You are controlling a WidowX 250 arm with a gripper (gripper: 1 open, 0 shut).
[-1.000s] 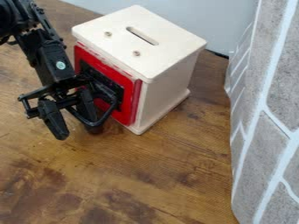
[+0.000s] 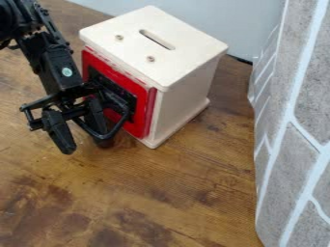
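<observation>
A pale wooden box point(image 2: 180, 77) with a slot and two screws on top stands on the wooden surface, its front bearing a red panel point(image 2: 145, 114) with a dark centre. The black gripper point(image 2: 84, 125) on the arm reaching in from the upper left is in front of that panel, low and close to it. Its parts overlap the dark centre, so whether it touches the box, holds anything or stands open cannot be told.
A grey brick-patterned wall point(image 2: 291, 125) runs down the right side. A pale wall stands behind the box. The wooden surface point(image 2: 154, 198) in the foreground is clear.
</observation>
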